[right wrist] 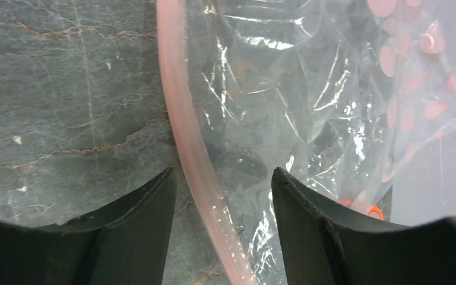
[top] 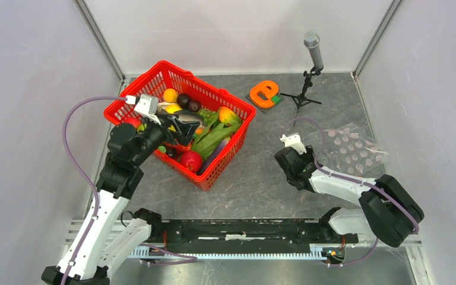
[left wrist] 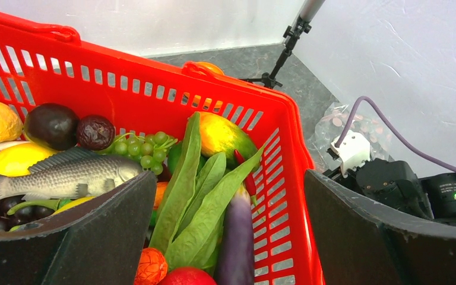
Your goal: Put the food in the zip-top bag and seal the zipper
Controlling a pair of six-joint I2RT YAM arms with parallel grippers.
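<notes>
A clear zip top bag (top: 353,149) with pinkish dots lies flat at the right of the table, partly covered by my right arm. Its pink zipper strip (right wrist: 193,142) runs between the open fingers of my right gripper, and nothing is gripped there. Toy food fills the red basket: a fish (left wrist: 80,176), green leaves (left wrist: 199,205), an eggplant (left wrist: 237,237), grapes (left wrist: 145,148) and several fruits. Above the basket my left gripper stands open and empty; leaves and eggplant show beyond its fingers.
The red basket (top: 246,122) takes up the left of the table. Behind are an orange e-shaped piece lying flat (top: 263,94) and a microphone (top: 312,41) on a tripod (top: 301,98). Bare grey table lies between basket and right arm.
</notes>
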